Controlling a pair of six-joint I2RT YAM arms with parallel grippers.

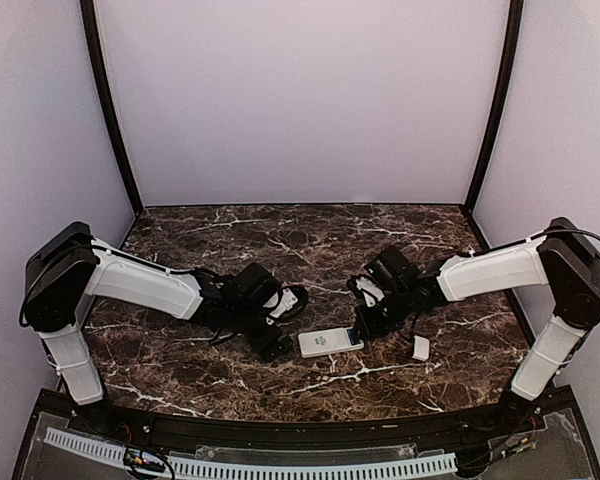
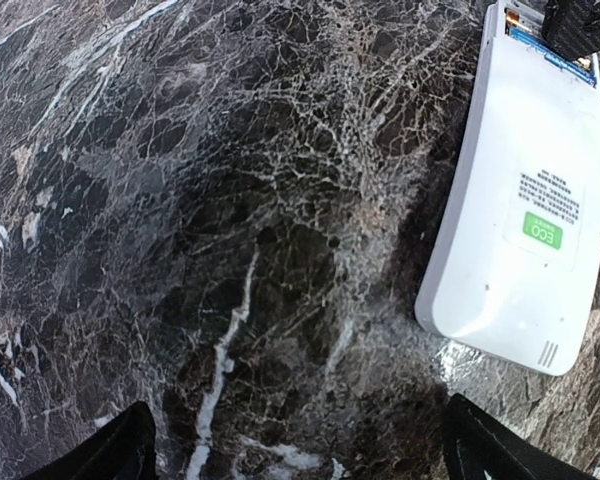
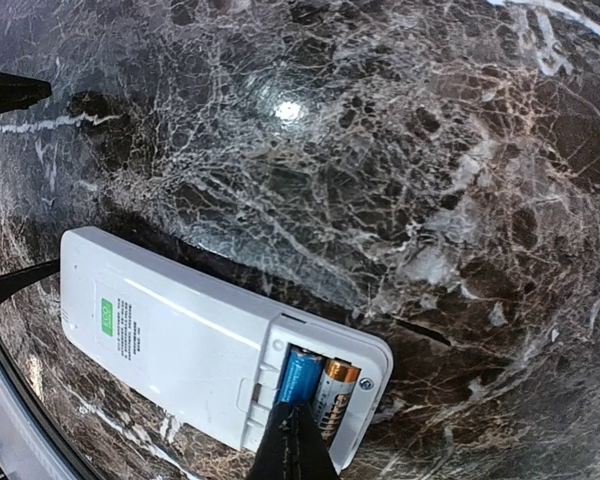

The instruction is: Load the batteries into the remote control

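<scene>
The white remote control (image 1: 325,342) lies back side up between the two grippers, its battery compartment uncovered. A blue battery (image 3: 301,374) and an orange-and-black battery (image 3: 335,396) lie side by side in that compartment. Over them is my right gripper, shut, its tips at or just above the blue battery; contact is hard to tell. In the left wrist view my left gripper is open with bare marble between its fingers, off the remote's label end. A small white piece (image 1: 421,348), possibly the cover, rests right of the remote.
Dark veined marble tabletop (image 1: 310,225) is clear behind the arms and across the front. A pale slotted strip (image 1: 310,470) runs along the near edge, and plain walls (image 1: 300,100) close off the back and sides.
</scene>
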